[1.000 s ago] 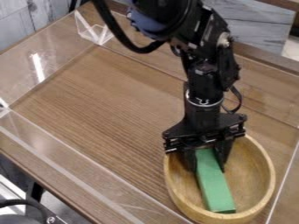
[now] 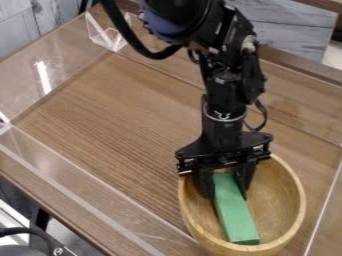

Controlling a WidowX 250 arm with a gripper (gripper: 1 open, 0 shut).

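A green rectangular block (image 2: 234, 214) lies lengthwise in a tan oval bowl (image 2: 286, 225) at the lower right of the camera view. My black gripper (image 2: 223, 172) reaches down into the back part of the bowl, shut on the upper end of the green block. The fingertips are partly hidden against the block and the bowl's rim.
The wooden tabletop (image 2: 100, 120) is clear to the left and behind the bowl. Clear tape or plastic strips run along its left edge. A grey marbled panel stands beyond the back edge, and a dark cable hangs at the lower left.
The gripper, the bowl and the green block have shifted a little to the left together over the last second.
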